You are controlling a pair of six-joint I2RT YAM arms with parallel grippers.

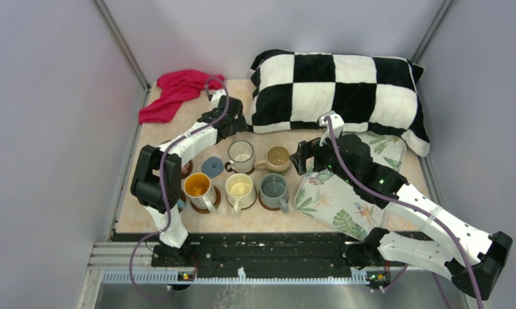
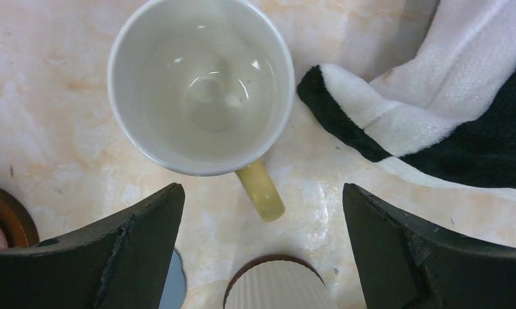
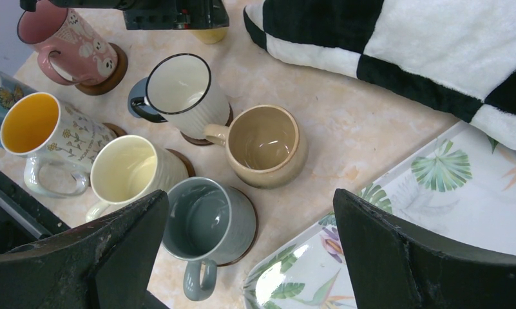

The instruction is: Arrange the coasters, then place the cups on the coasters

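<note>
A cup [image 2: 203,84] with a pale glossy inside and a yellow handle [image 2: 260,192] stands on the table in the left wrist view. My left gripper is over it, fingers wide apart on either side of the handle and touching nothing. From the top that arm hides most of this cup; the right wrist view shows a bit of its yellow side [image 3: 210,35]. A bare blue-grey coaster [image 1: 212,167] lies left of the black-rimmed white mug [image 1: 241,154]. My right gripper [image 1: 301,158] hangs open and empty near the beige mug [image 1: 277,159].
Several mugs, including an orange-lined one [image 1: 199,188], a cream one [image 1: 240,190] and a grey one [image 1: 274,192], stand along the front. A checkered pillow [image 1: 335,90] fills the back, a red cloth [image 1: 178,93] the back left, a leaf-patterned tray [image 1: 345,206] the right.
</note>
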